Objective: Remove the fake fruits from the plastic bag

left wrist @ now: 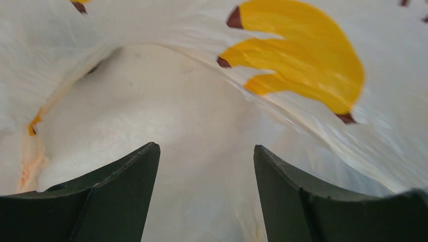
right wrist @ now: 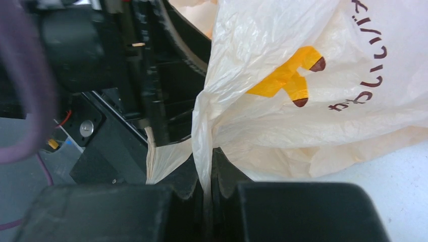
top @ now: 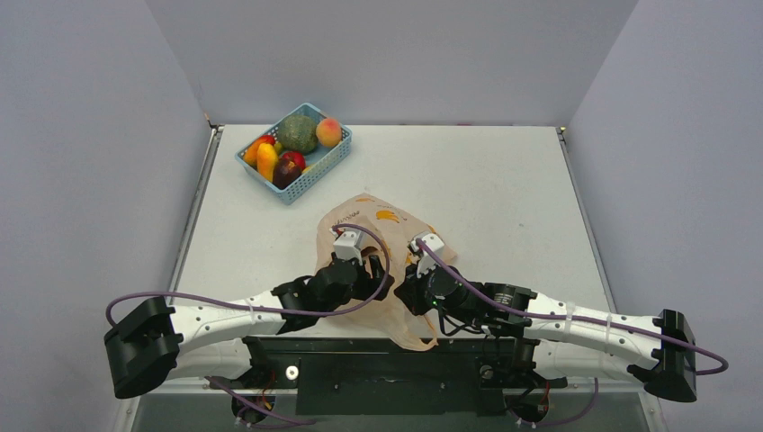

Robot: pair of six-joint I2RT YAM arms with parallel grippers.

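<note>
The plastic bag (top: 360,216), whitish with banana prints, lies crumpled at the table's front middle. In the left wrist view its film (left wrist: 151,101) fills the space ahead of my left gripper, whose fingers stand apart with nothing between them. From above, that gripper is over the bag's opening. My right gripper is shut on a pinched fold of the bag (right wrist: 203,121), which rises from between its fingers. A dark spot (left wrist: 96,68) shows at the bag's far edge in the left wrist view; I cannot tell what it is.
At the back left, a blue basket (top: 310,184) holds a green gourd (top: 297,132), a peach (top: 328,132), a dark purple fruit (top: 287,173) and other fruits. Both arms stand close together at the front. The table's right side is clear.
</note>
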